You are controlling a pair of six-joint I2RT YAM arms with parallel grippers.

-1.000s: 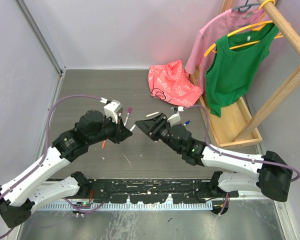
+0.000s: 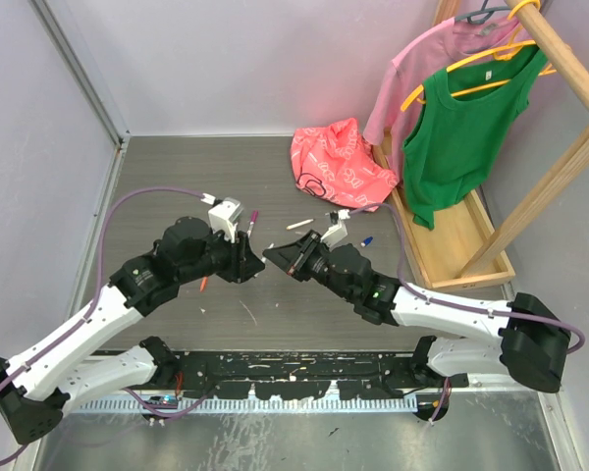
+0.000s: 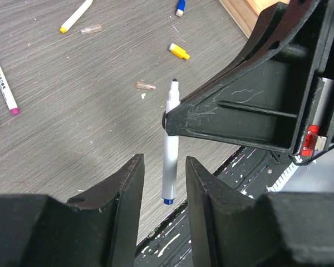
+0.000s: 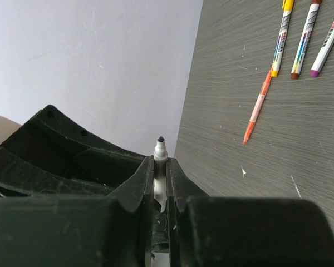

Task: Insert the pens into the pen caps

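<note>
A white pen (image 3: 170,164) with a dark tip stands upright between the grippers, my right gripper (image 2: 269,253) shut on it, as the left wrist view shows. Its tip points up in the right wrist view. My left gripper is open, its two fingers just below and either side of the pen. Loose on the table lie a yellow cap (image 3: 179,52), a blue cap (image 3: 180,8), clear pieces (image 3: 145,85), and several pens, including an orange one (image 4: 258,105).
A pink bag (image 2: 339,162) lies at the back. A wooden rack (image 2: 560,186) with hanging clothes stands at the right. The grey table (image 2: 157,167) is mostly clear at the back left.
Both grippers have moved slightly down, the right one with the pen.
</note>
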